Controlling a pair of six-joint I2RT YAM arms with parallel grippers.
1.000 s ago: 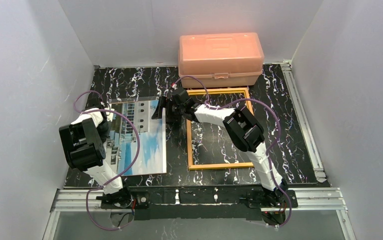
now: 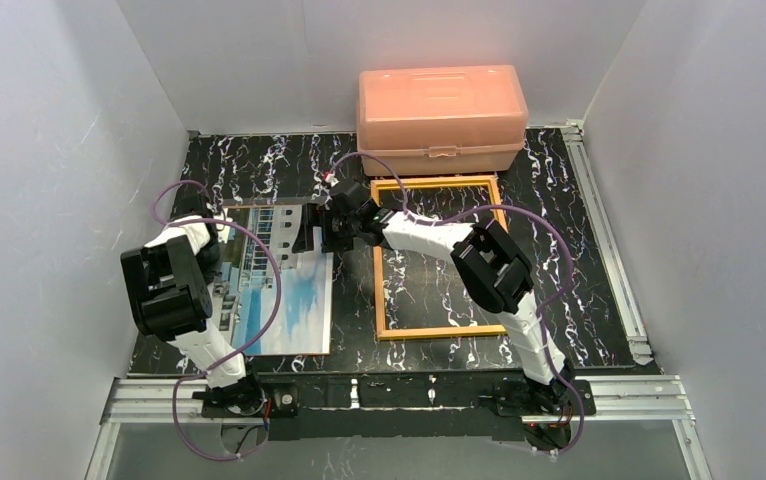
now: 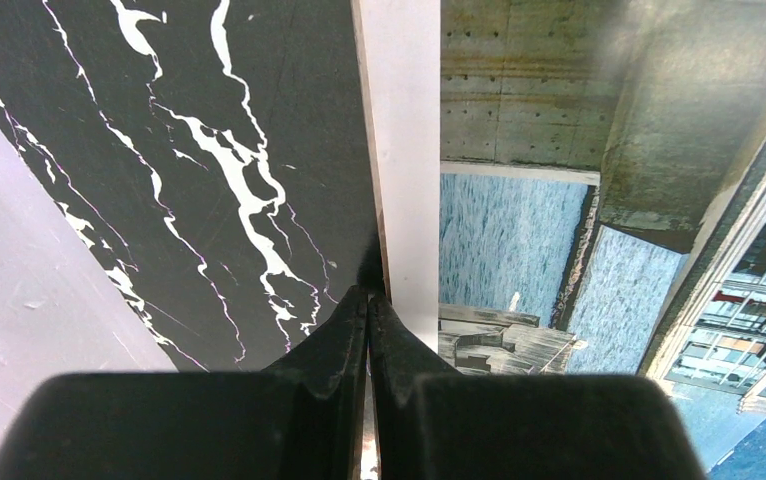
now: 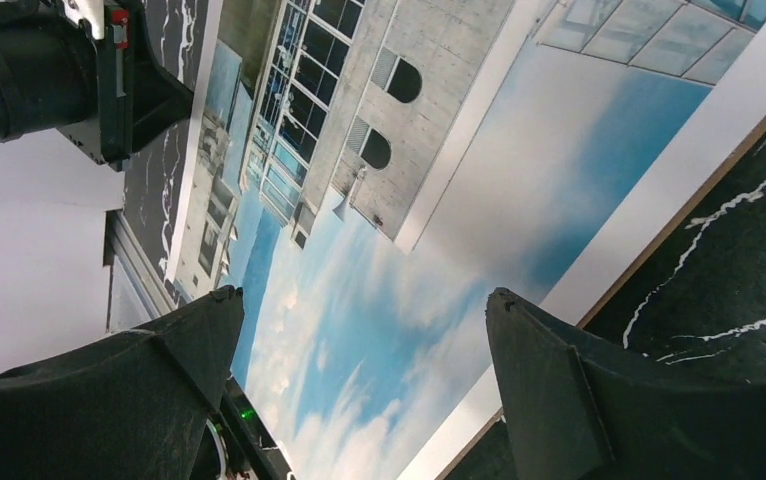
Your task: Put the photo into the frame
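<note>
The photo (image 2: 304,310), a white-bordered print of a building and blue sky, lies flat on the left of the dark marbled table. My left gripper is shut at its left edge, the fingertips right against the white border (image 3: 409,150); nothing shows between them. From the right, my open right gripper (image 2: 307,228) reaches over the photo's right part. In the right wrist view its fingers (image 4: 534,345) stand wide apart, with the sky part of the print (image 4: 359,310) visible between them. The empty yellow frame (image 2: 429,332) lies to the right, partly under my right arm.
A closed orange box (image 2: 442,110) stands behind the yellow frame. White walls enclose the table, the left one (image 3: 29,270) close to my left gripper. A narrow strip of bare table (image 2: 354,300) separates photo and frame.
My right gripper has moved left, farther over the photo. Compared with a second ago, the photo lies slightly nearer the front edge. The left arm has hardly moved.
</note>
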